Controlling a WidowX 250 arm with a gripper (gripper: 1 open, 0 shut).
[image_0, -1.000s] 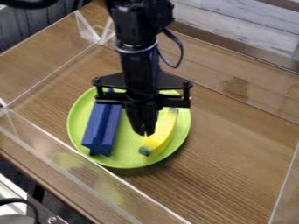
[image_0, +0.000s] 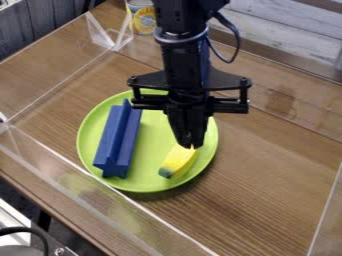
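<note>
A green plate (image_0: 147, 182) rests on the wooden table, holding a long dark blue block (image_0: 115, 140) on its left side and a yellow banana-like object (image_0: 174, 165) on its right. The black gripper (image_0: 190, 142) hangs over the plate with its fingertips at the upper part of the yellow object, partly hiding it. Whether the fingers touch it or how far apart they stand is unclear.
A can (image_0: 142, 18) stands at the back left behind the arm. The table (image_0: 267, 190) is clear to the right. A cable lies at the lower left edge.
The gripper has shifted slightly to the right and its head now sits lower in view, over the yellow object, covering more of its upper end.
</note>
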